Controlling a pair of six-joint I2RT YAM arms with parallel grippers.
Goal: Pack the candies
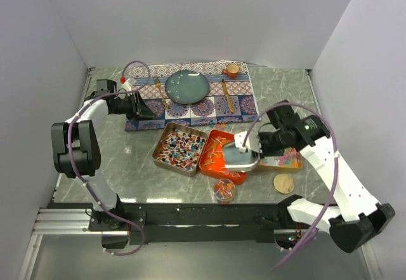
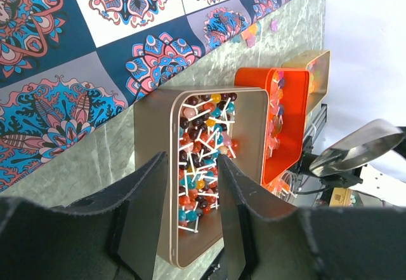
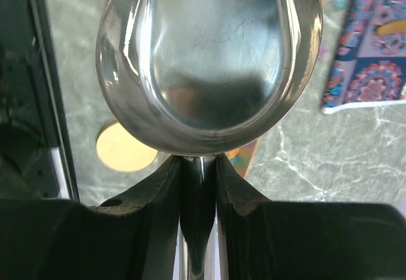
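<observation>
A metal scoop (image 1: pixel 240 157) hangs over the right part of the orange tray (image 1: pixel 210 168), its handle between the fingers of my right gripper. In the right wrist view the scoop's bowl (image 3: pixel 216 39) looks empty. Lollipops on white sticks lie in the orange tray, partly hidden by the scoop. Below that tray stands a clear round jar (image 1: pixel 224 192) with orange candies inside. Far to the left, my left gripper (image 1: pixel 143 110) is open and holds nothing, above the edge of the patterned mat.
Left of the orange tray, a beige tray (image 2: pixel 152 124) holds many lollipops (image 2: pixel 200 150). Another candy container (image 1: pixel 288 159) sits partly under the right arm. A round tan lid (image 1: pixel 283 183) lies nearby. Plate (image 1: pixel 187 87), knife (image 1: pixel 227 94) and cup (image 1: pixel 231 70) are at the back.
</observation>
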